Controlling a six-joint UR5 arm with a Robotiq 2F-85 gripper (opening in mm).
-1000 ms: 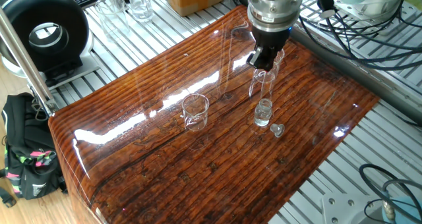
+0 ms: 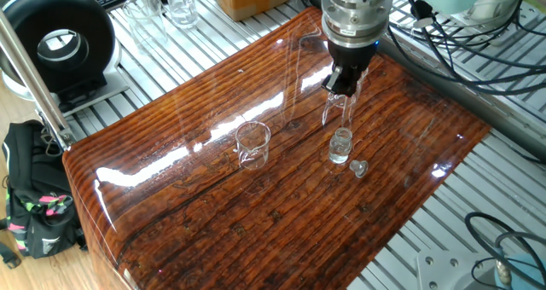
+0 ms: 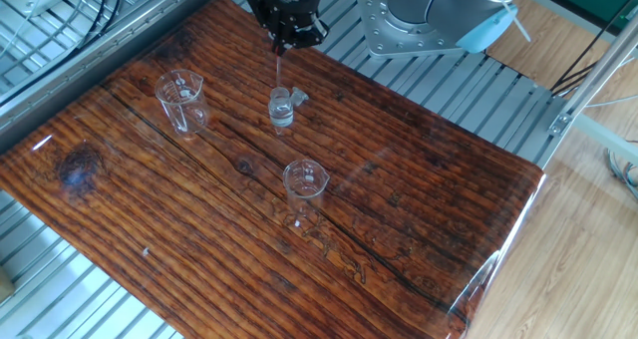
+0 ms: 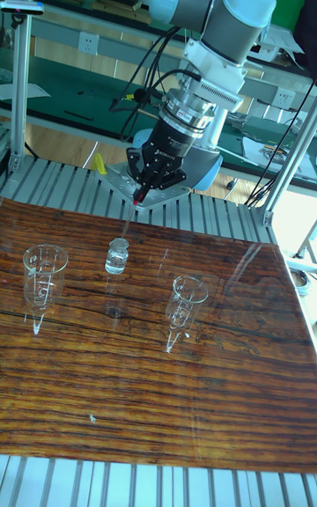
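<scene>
My gripper (image 3: 280, 46) is above a small clear glass bottle (image 3: 281, 114), its fingers closed on the top of a thin clear rod or dropper (image 3: 279, 72). In exterior view 3 a small red spot shows at the fingertips (image 4: 140, 195). From there the dropper slants down to the bottle's mouth; whether its tip is inside is hard to tell. Clear liquid fills part of the upright bottle. Its glass stopper (image 2: 359, 168) lies beside it on the wooden table. Two glass beakers stand on either side of the bottle, one (image 3: 305, 181) nearer the middle, the other (image 3: 181, 103) towards the edge.
The glossy wooden tabletop (image 3: 399, 209) is otherwise bare, with wide free room away from the arm. Beyond its far edge in exterior view 1 are more glassware (image 2: 181, 4), a cardboard box and a black ring-shaped object (image 2: 60, 43).
My gripper has come down slightly towards the bottle. Bottle, stopper and beakers have stayed where they were.
</scene>
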